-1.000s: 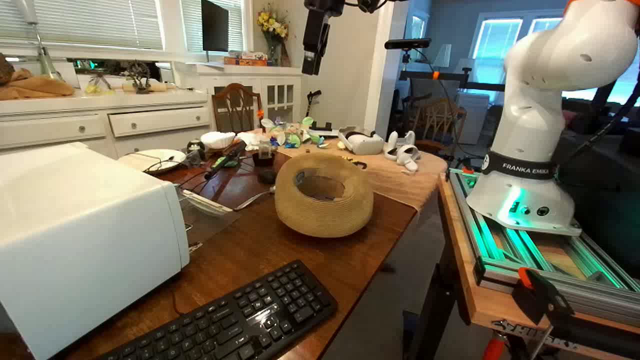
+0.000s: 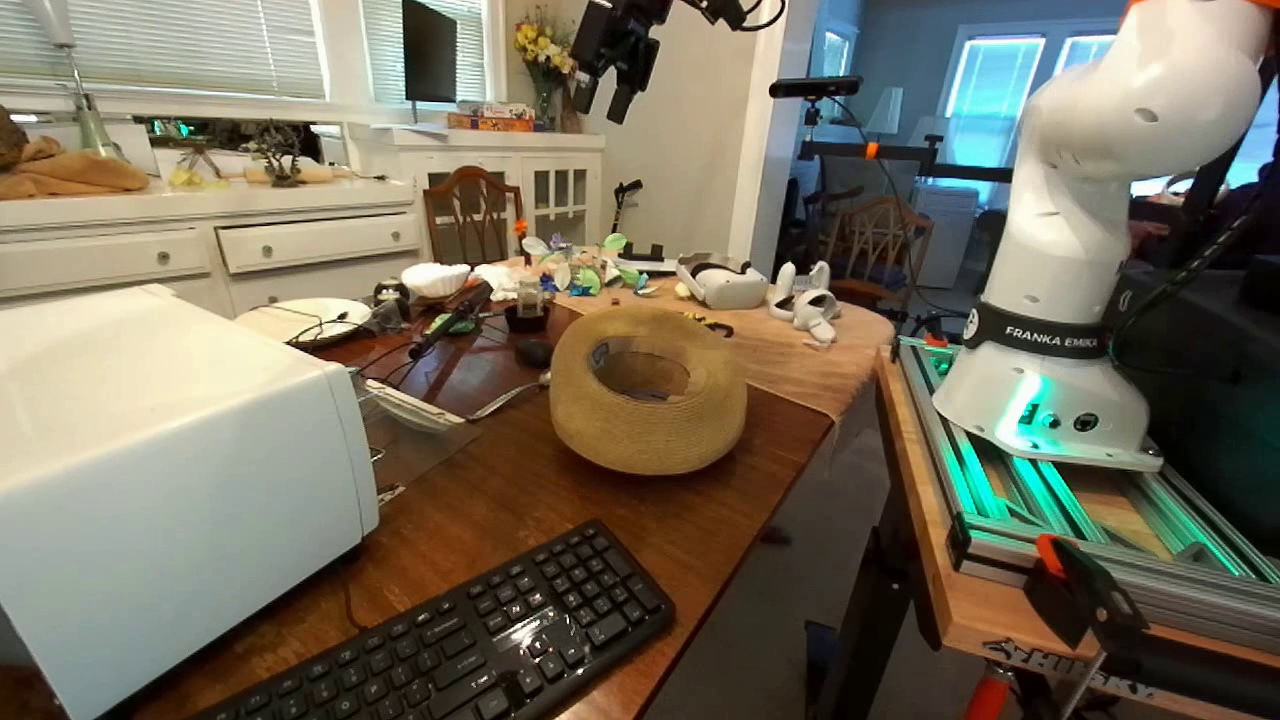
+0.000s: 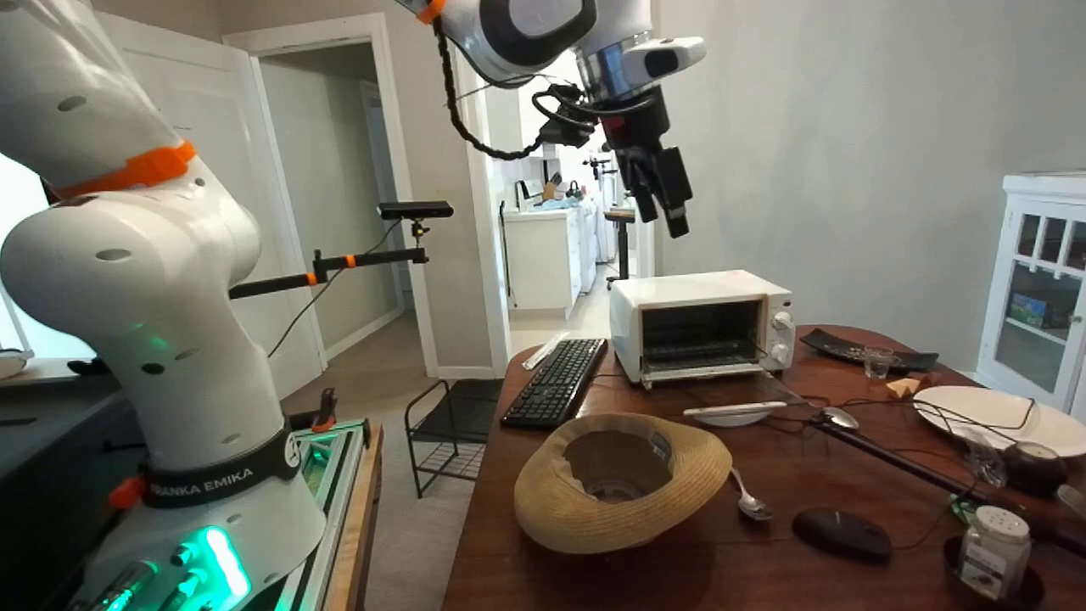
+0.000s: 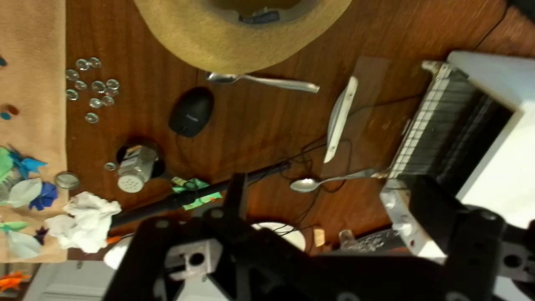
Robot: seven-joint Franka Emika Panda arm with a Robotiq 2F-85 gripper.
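High above the table, my gripper is open, with empty space between its fingers. Wide apart in the wrist view stand the two dark fingers. A tan straw hat lies crown down, its hollow facing up, near the table edge closest to the arm's base. The white toaster oven has its door lowered. Between hat and oven lie a white dish seen edge-on and a spoon or fork; its exact kind is unclear in the wrist view. Another spoon rests by the oven door.
A black keyboard lies beside the oven. Around the table are a black mouse, a glass shaker, loose cables, a white plate and a dark tray. Bare wood shows between hat and keyboard.
In exterior view 1 the gripper has shifted slightly left and up and turned, so both fingers now show separately. The arm has swung a little. Objects on the table have stayed put.
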